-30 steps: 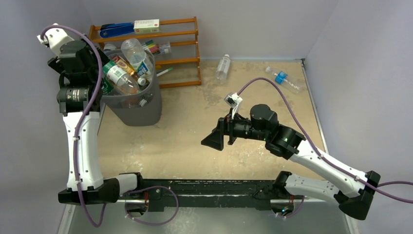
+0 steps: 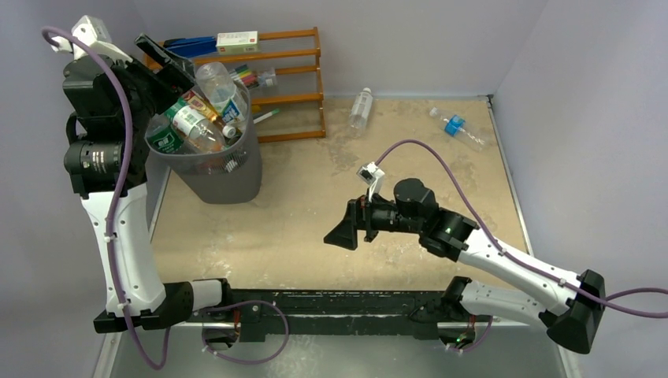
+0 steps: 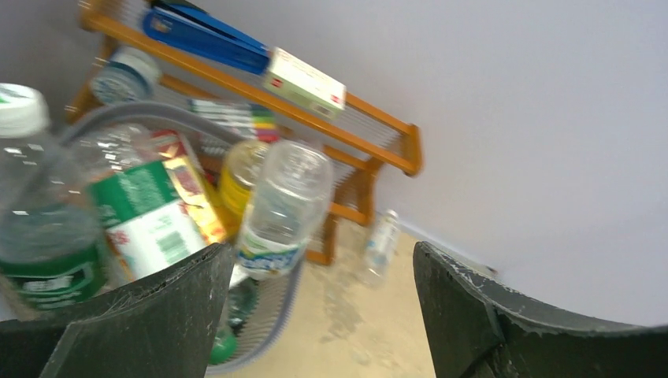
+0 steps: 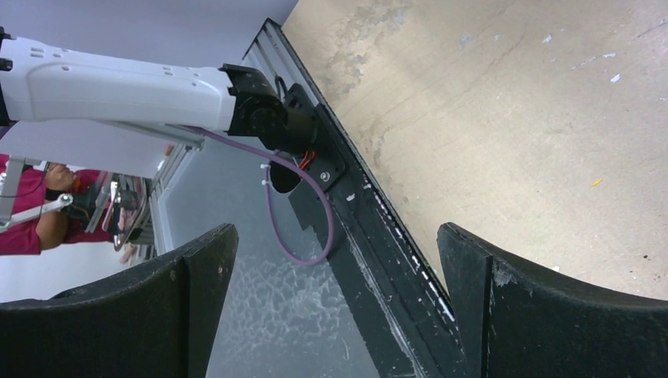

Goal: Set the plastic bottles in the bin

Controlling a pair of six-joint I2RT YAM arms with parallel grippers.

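The grey bin (image 2: 224,181) is heaped with plastic bottles, cartons and cans. My left gripper (image 2: 169,67) is over the bin's back left, its fingers apart; in its wrist view, bottles such as a clear one (image 3: 283,209) lie beyond the open fingertips (image 3: 197,291). A white-labelled bottle (image 2: 360,112) lies at the back middle of the table, and a blue-labelled bottle (image 2: 458,130) at the back right. My right gripper (image 2: 350,228) hangs open over the middle of the table, nothing between its fingers.
A wooden shelf (image 2: 287,35) with a box (image 2: 236,41) and blue items stands behind the bin against the back wall. The table's middle and front (image 2: 276,252) are bare. Walls close in on both sides.
The right arm has shifted very slightly to the left.
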